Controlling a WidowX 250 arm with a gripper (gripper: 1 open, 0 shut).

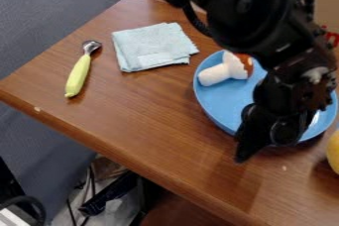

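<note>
My black gripper (257, 139) is low over the right front part of the blue plate (219, 99), its tip reaching down near the plate's front rim; whether it is open or shut is hard to tell. A toy mushroom (223, 71) with white stem and orange-brown cap lies on the plate's back left, partly behind the arm.
A folded light-blue cloth (153, 47) and a scoop with a yellow-green handle (78, 74) lie to the left on the wooden table (153, 121). A yellow object (332, 151) is cut off at the right edge.
</note>
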